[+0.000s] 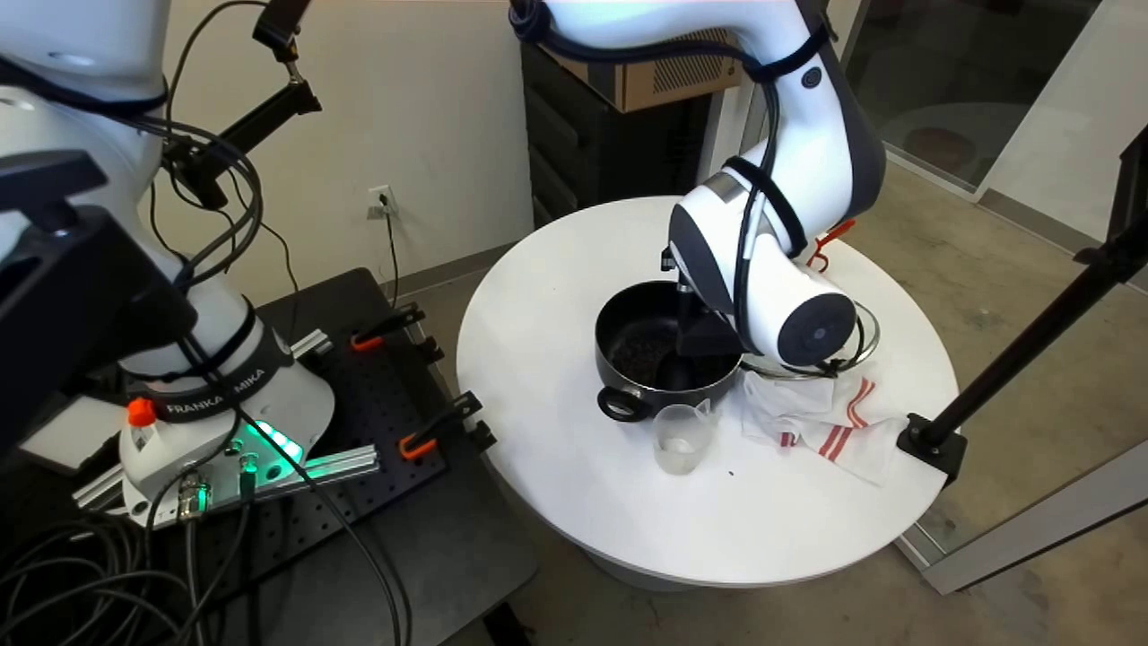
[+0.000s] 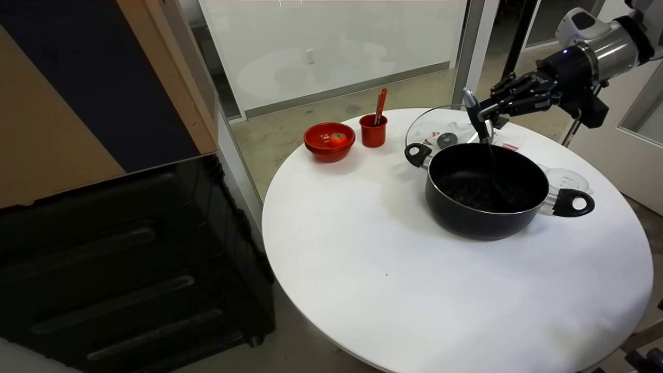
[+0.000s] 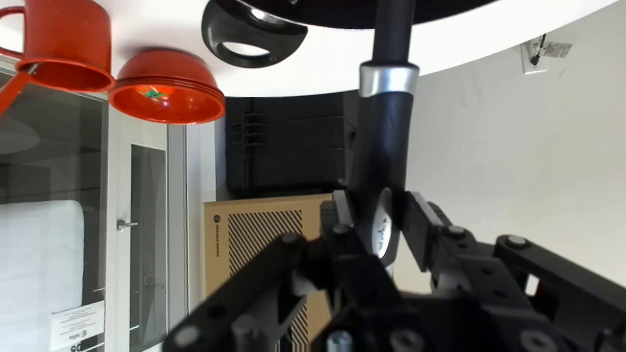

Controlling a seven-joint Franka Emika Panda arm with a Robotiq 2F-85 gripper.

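Note:
A black pot [image 2: 478, 227] with two looped handles stands on the white round table, dark small pieces [image 2: 463, 189] spread over its bottom. My gripper is shut on the dark handle of a long utensil [image 3: 384, 126], which has a silver collar. In exterior view 2 the utensil slants down into the pot, its lower end against the dark inside and hard to make out. The gripper itself stays above the pot's rim, toward the lid side. Exterior view 1 has the arm's wrist covering most of the fingers.
A glass lid [image 2: 429, 124] lies beside the pot on a red-striped towel [image 1: 834, 414]. Close to the pot stands a clear measuring cup [image 1: 681, 440]. Red bowls [image 2: 320, 152] with a tomato [image 2: 337, 140] and a red mug [image 2: 373, 131] are near the edge. Much of the table is bare.

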